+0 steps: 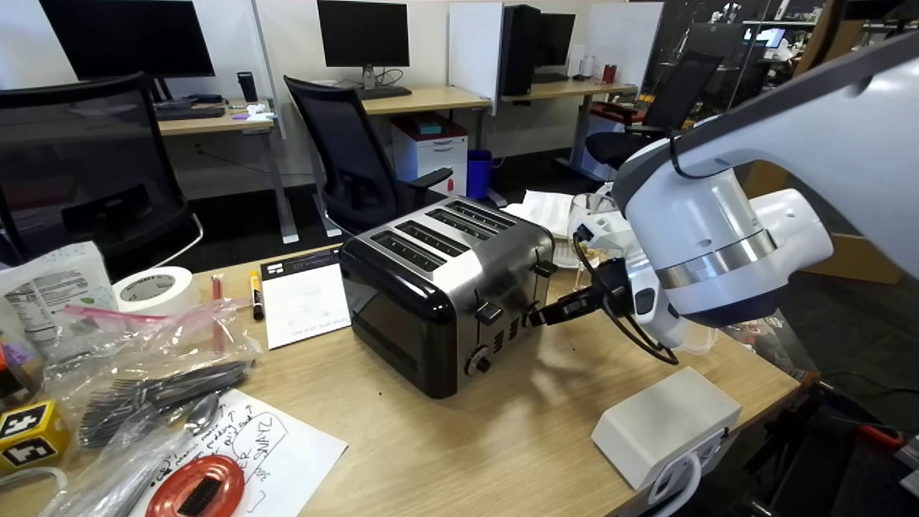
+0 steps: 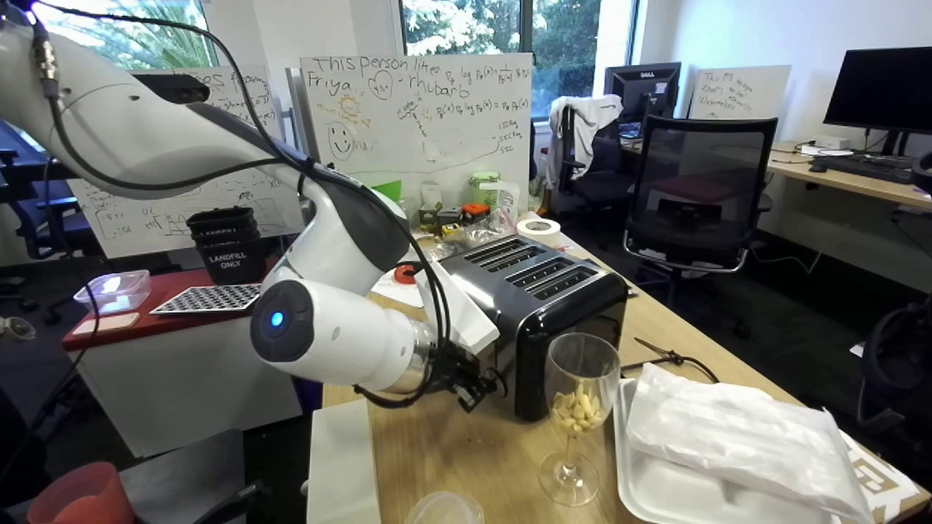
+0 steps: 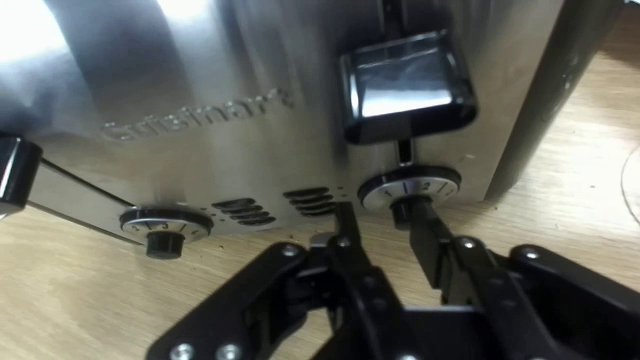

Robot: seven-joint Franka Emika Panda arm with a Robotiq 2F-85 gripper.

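A steel and black toaster (image 1: 448, 276) stands on the wooden desk. Its front face fills much of the wrist view, with a black lever (image 3: 408, 90), a near dial (image 3: 411, 186) and another dial (image 3: 165, 231) further left. My gripper is partly open in front of the near dial. The right finger (image 3: 435, 240) overlaps that dial's black knob (image 3: 400, 215), while the left finger (image 3: 348, 231) stands left of it with a gap. Whether the right finger touches the knob is unclear. In the second exterior view, the gripper (image 2: 485, 393) is low beside the toaster.
A wine glass (image 2: 581, 393) holding pale pieces stands close to the toaster, beside a white tray (image 2: 633, 489). A white box (image 1: 668, 426) sits at the desk's edge. Bags and black plastic forks (image 1: 164, 392) clutter the left; bare desk lies before the toaster.
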